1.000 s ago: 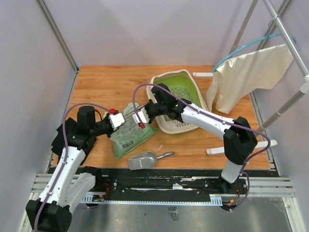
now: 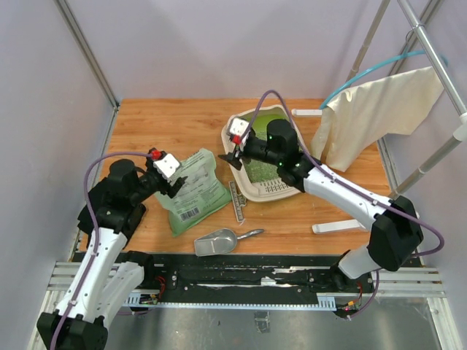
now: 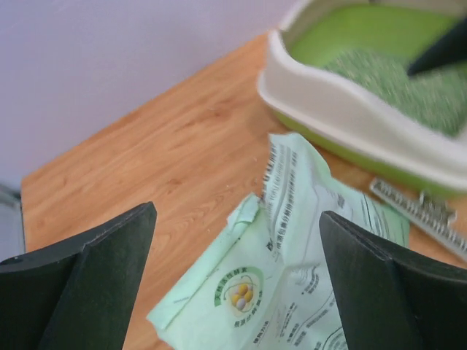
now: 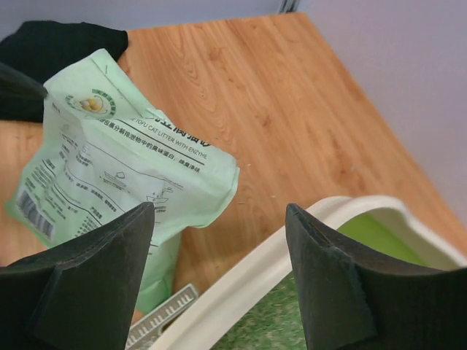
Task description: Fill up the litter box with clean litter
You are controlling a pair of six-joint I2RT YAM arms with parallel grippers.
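Observation:
A pale green litter bag [image 2: 193, 193] lies on the left half of the table, its top end folded over. Pale green-grey litter [image 4: 273, 317] covers part of the floor of the cream litter box [image 2: 257, 191], whose inside is green. My left gripper [image 2: 175, 191] is above the bag's left side; in the left wrist view its fingers [image 3: 80, 281] stand wide apart with nothing between them. Over the box's left rim hangs my right gripper [image 2: 228, 160], its fingers [image 4: 95, 281] apart and empty. A metal scoop [image 2: 217, 243] rests in front of the bag.
Between bag and box lies a narrow metal strip [image 2: 237, 203]. A black cloth [image 4: 62, 58] sits at the table's left edge. A cream cloth [image 2: 372, 113] hangs from a frame at the right. Bare wood shows behind the bag.
My right gripper has moved away from the bag, rightward and back over the box. The left gripper has shifted slightly back and turned. Bag, box and scoop look unmoved.

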